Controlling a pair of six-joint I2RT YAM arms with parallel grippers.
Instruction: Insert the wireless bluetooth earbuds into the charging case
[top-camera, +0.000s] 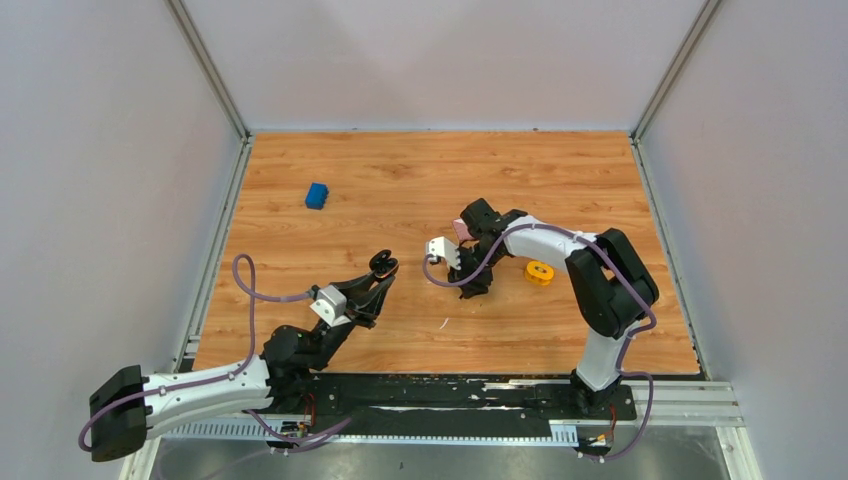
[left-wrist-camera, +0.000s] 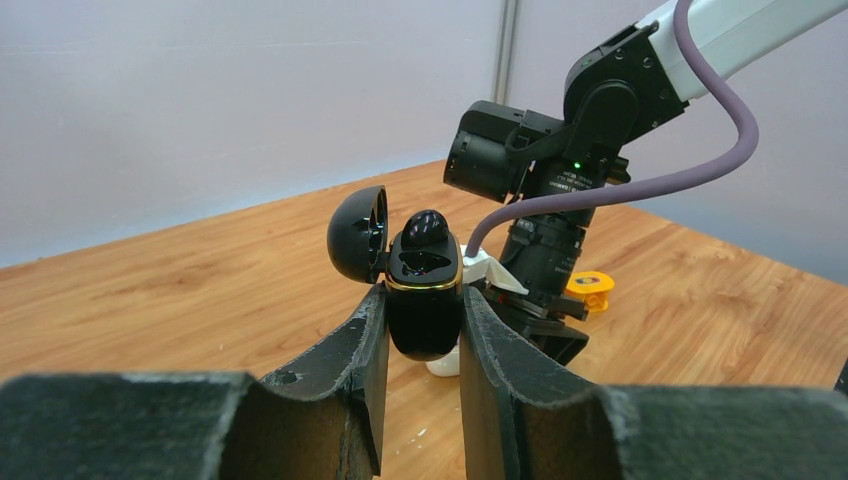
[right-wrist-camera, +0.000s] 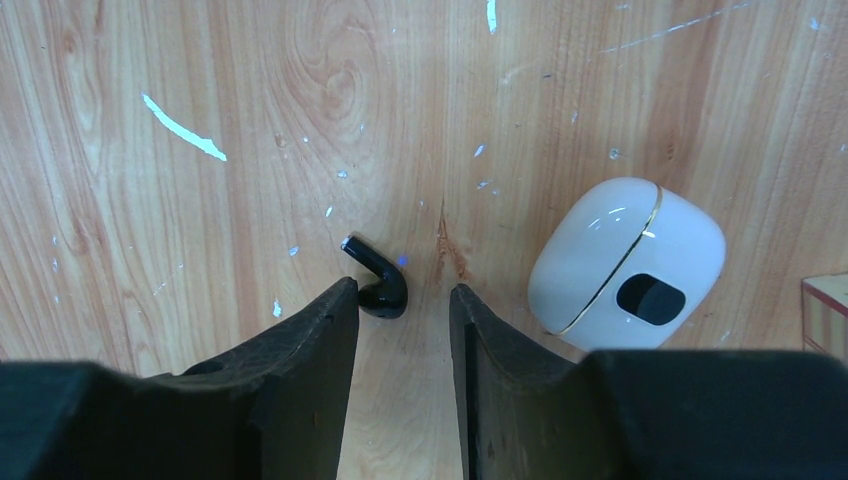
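Note:
My left gripper is shut on a black charging case (left-wrist-camera: 424, 290) and holds it above the table with its lid open. A dark glossy earbud (left-wrist-camera: 428, 228) shows in the case. On the wood lies a loose black earbud (right-wrist-camera: 388, 290) with its stem pointing up and left. The part-open right gripper is over it; the left finger (right-wrist-camera: 340, 310) is at the earbud's edge, while a gap shows between the earbud and the right finger. In the top view the right arm hides this earbud.
A closed white case (right-wrist-camera: 625, 262) lies just right of the loose earbud. A yellow object (top-camera: 539, 272), a pink object (top-camera: 462, 230) and a blue block (top-camera: 317, 196) are elsewhere on the table. The table's left and back areas are clear except for the blue block.

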